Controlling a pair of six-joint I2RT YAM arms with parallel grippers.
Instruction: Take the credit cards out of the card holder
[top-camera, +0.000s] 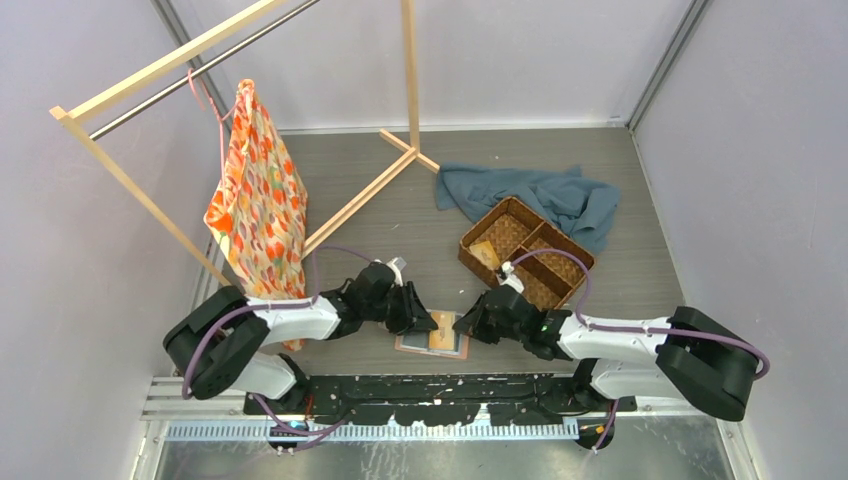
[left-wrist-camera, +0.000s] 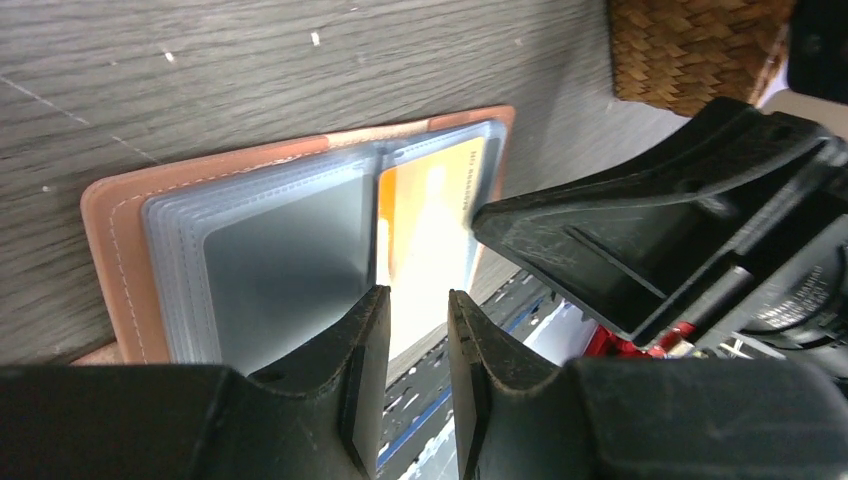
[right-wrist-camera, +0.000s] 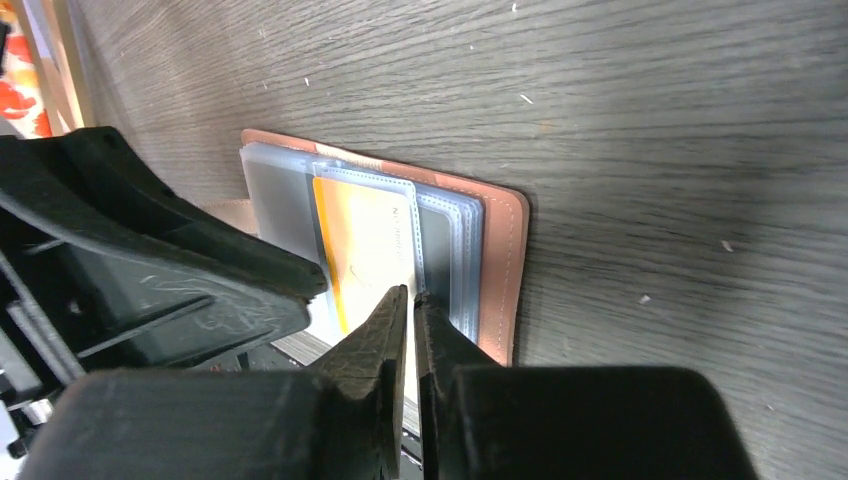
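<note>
A pinkish-tan card holder with clear sleeves lies on the grey table, both grippers over it. An orange-and-cream card sits in a sleeve. My left gripper is part open, its fingertips over the lower part of the holder beside that card. My right gripper is shut at the edge of the card's sleeve; what lies between its tips is small, apparently that edge. In the top view the two grippers face each other across the holder.
A divided wicker basket stands behind the right arm, with a blue cloth beyond it. At left a floral bag hangs from a wooden frame. The middle of the table behind the holder is clear.
</note>
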